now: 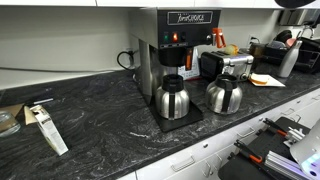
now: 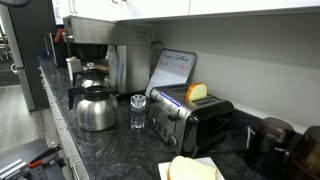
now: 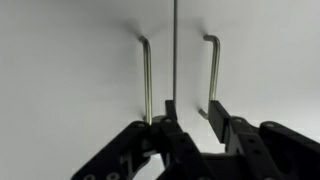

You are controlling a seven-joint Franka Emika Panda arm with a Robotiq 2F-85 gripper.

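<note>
In the wrist view my gripper is open, with nothing between its fingers. It faces white cabinet doors (image 3: 90, 60) that have two metal bar handles, the left handle (image 3: 147, 75) and the right handle (image 3: 214, 70). On the dark counter stands a coffee maker (image 1: 150, 65) with one steel carafe (image 1: 172, 100) on its base. Another steel carafe (image 1: 224, 96) sits beside it to the right. A silver and black toaster (image 2: 190, 122) holds a slice of bread (image 2: 198, 91) poking out of its top.
Bread (image 2: 190, 170) lies on white paper in front of the toaster. A clear jar (image 2: 138, 110) stands between carafe and toaster. A small white carton (image 1: 48, 130) is at the far left. Bare counter (image 1: 95, 110) stretches left of the coffee maker.
</note>
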